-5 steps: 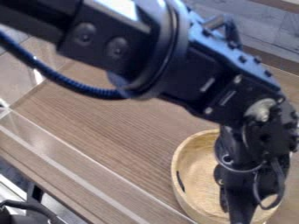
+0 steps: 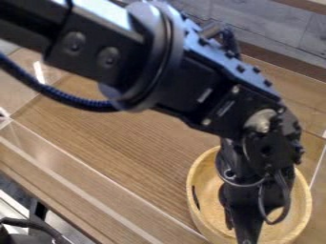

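Observation:
A round light wooden bowl (image 2: pixel 205 191) sits at the lower right of the wooden surface. My black gripper (image 2: pixel 251 227) points down into it and covers much of its middle. The fingertips are low in the bowl and partly hidden, so whether anything is between them cannot be seen.
The arm crosses the upper left and centre of the view. The wooden surface (image 2: pixel 114 157) is clear left of the bowl. A tiled back wall (image 2: pixel 280 38) runs along the top, and a dark cable lies at the lower left edge beyond the surface.
The arm and gripper have shifted left over the last second, staying down in the bowl. The bowl looks to be in about the same place.

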